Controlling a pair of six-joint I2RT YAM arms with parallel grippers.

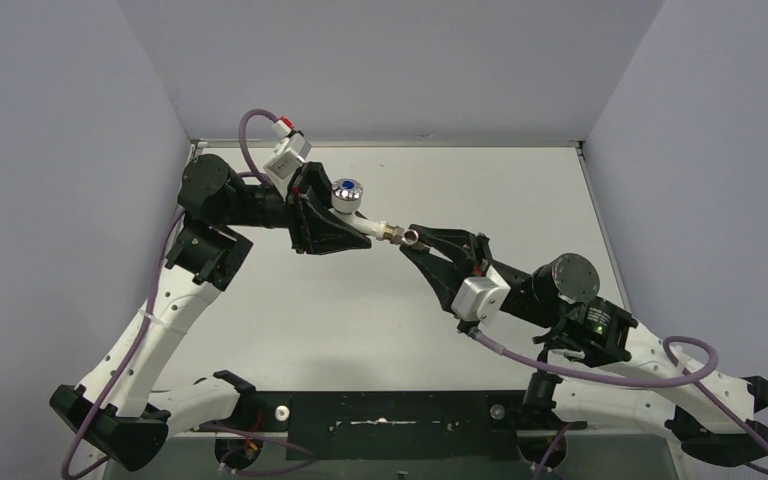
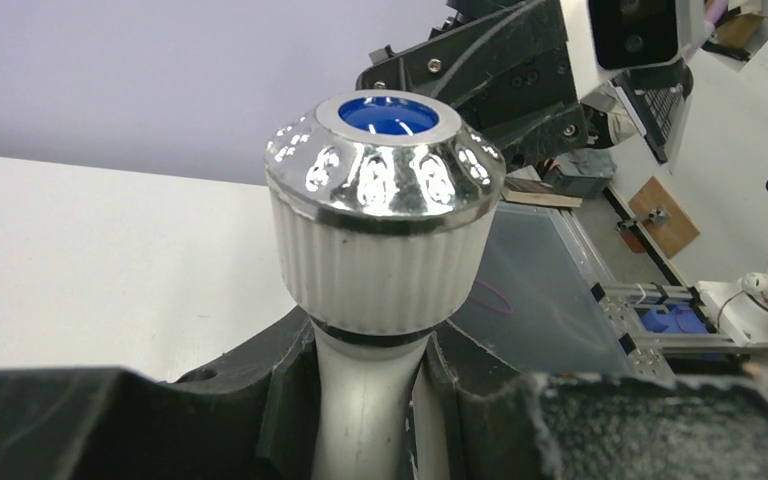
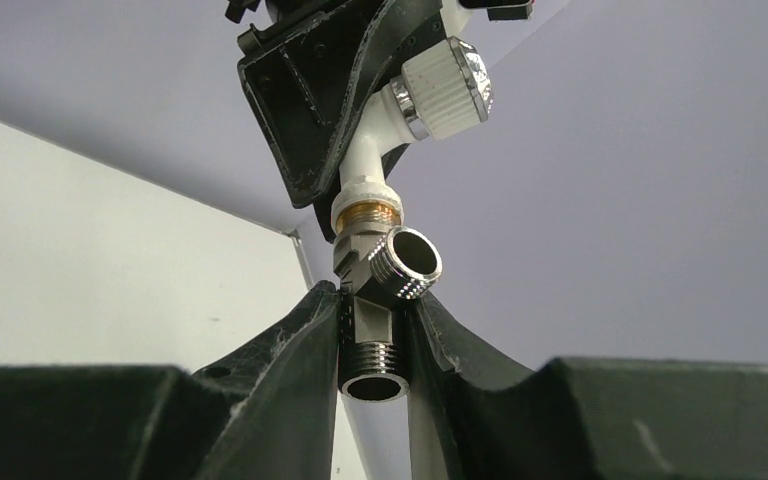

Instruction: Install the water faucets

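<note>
A white faucet body with a chrome, blue-capped knob [image 1: 347, 191] is held above the table by my left gripper [image 1: 371, 242]. In the left wrist view that gripper's fingers [image 2: 290, 385] are shut around the white neck [image 2: 360, 405], just below the knob. A metal tee fitting [image 3: 360, 262] meets the faucet's brass threaded end [image 3: 368, 213], and some thread still shows at the joint. Shut on the tee's lower part is my right gripper, one finger on each side. The tee's side port [image 3: 415, 255] and its bottom opening [image 3: 375, 388] are both bare.
The white table [image 1: 360, 320] beneath is clear. Grey walls [image 1: 700, 150] stand at the back and both sides. A purple cable [image 1: 600, 377] loops along the right arm.
</note>
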